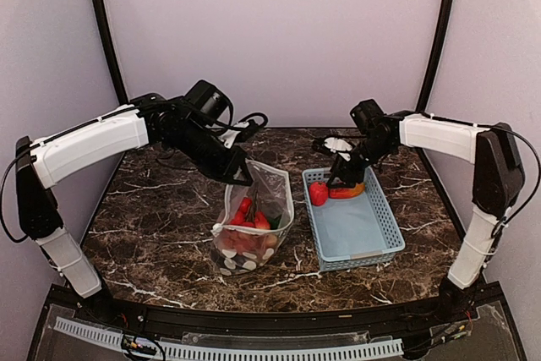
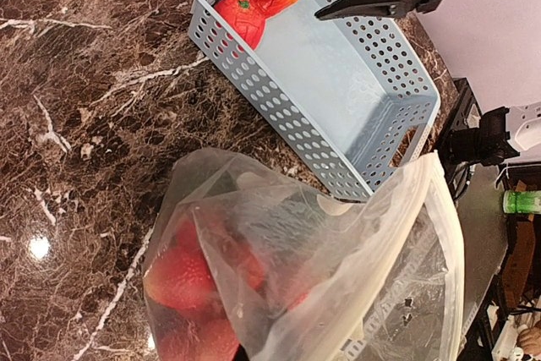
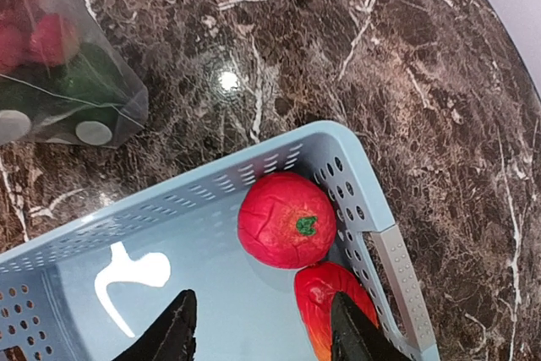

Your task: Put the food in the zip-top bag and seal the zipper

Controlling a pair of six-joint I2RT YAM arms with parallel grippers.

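Note:
The clear zip top bag (image 1: 280, 217) stands open-mouthed left of centre, with several red food pieces (image 2: 182, 281) inside. At the back of its rim, my left gripper (image 1: 241, 180) is shut on the thin film; only a dark tip shows low in the left wrist view. A red tomato-like food (image 3: 286, 219) and a longer red-orange food (image 3: 328, 298) lie together at the far end of the blue basket (image 1: 392, 230). Over that end hangs my right gripper, its fingers parted with nothing held. The longer food is partly under its right finger in the right wrist view.
The basket's perforated walls rise around the two foods, and its near part is empty. A strip of bare marble table (image 1: 297, 251) separates bag and basket. Dark posts and pale walls close in the sides.

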